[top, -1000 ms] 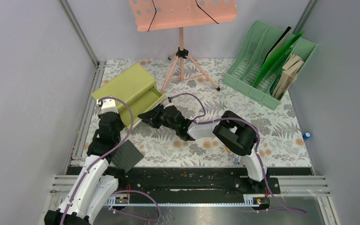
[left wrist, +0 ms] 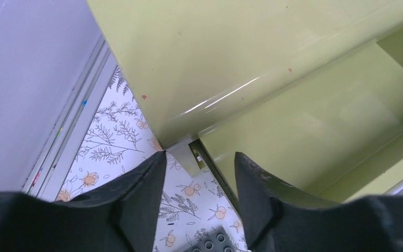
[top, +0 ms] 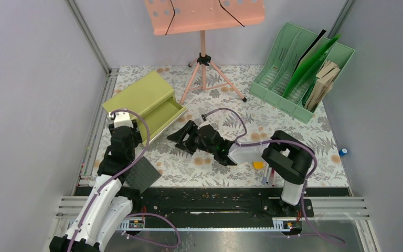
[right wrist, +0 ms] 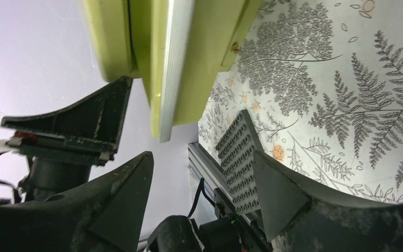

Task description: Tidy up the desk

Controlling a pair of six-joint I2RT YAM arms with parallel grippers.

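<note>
A yellow-green drawer box (top: 139, 97) stands at the back left, its drawer (top: 163, 116) pulled out; the part of the drawer floor that shows is bare. Over the box's near left corner hangs my left gripper, its fingers apart and nothing held between them. My right gripper is open and empty too, a short way off the drawer front (right wrist: 176, 68). On the desk's right side lie a yellow block (top: 258, 165) and some pens (top: 266, 175), partly hidden by the right arm. A small blue item (top: 342, 152) is by the right edge.
A green divided organizer (top: 280, 100) holding folders and papers occupies the back right. The pink stand (top: 203, 79) has its tripod legs at the back middle. A dark grey studded plate (top: 142, 176) lies front left. Desk with a yellow block and some pens on it surrounds the right arm.
My right gripper was at the drawer front and has backed off to the right, its fingers now wider apart. The left arm has barely moved; its fingers look slightly more spread. The drawer sits slightly further out.
</note>
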